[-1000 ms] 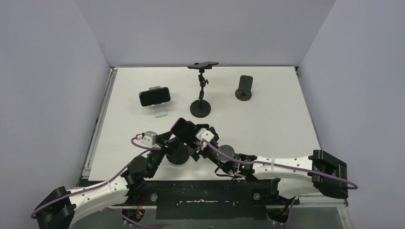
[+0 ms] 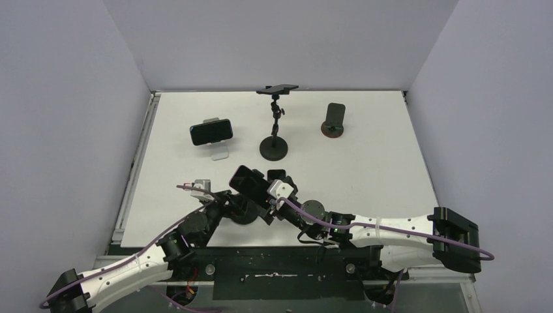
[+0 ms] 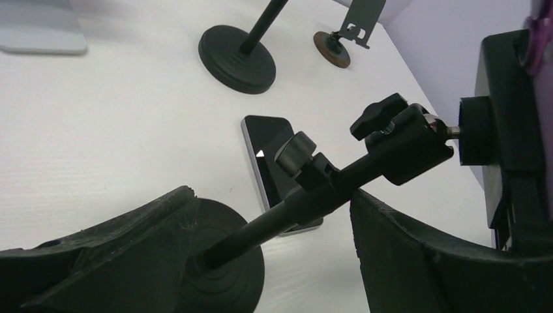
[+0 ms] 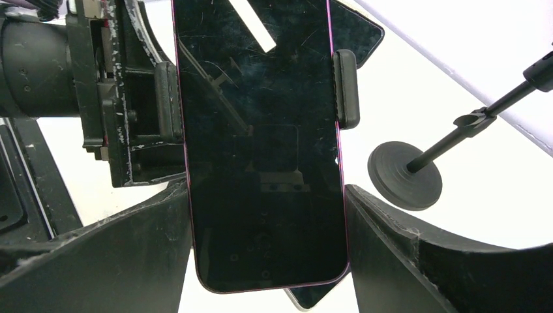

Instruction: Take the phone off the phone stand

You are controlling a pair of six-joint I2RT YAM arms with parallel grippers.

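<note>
My right gripper is shut on the sides of a dark phone [image 4: 261,156] with a pinkish edge. Higher up, the stand's clamp pads [image 4: 347,89] still flank that phone. In the left wrist view, the slanted black pole of the phone stand [image 3: 251,236] rises from its round base between the fingers of my left gripper. Those fingers are apart, with a gap beside the pole; whether one touches it is unclear. From above, the phone [image 2: 250,184] is tilted over the stand's base [image 2: 244,215].
Another phone [image 3: 269,147] lies flat on the table beside the stand. Farther back are a phone on a silver stand [image 2: 211,132], a tall black stand [image 2: 274,149] and a small round-based stand [image 2: 334,117]. The table's right side is clear.
The phone has shifted slightly down and left in the top view. My left gripper has turned a little and moved left, while the right arm has shifted slightly.
</note>
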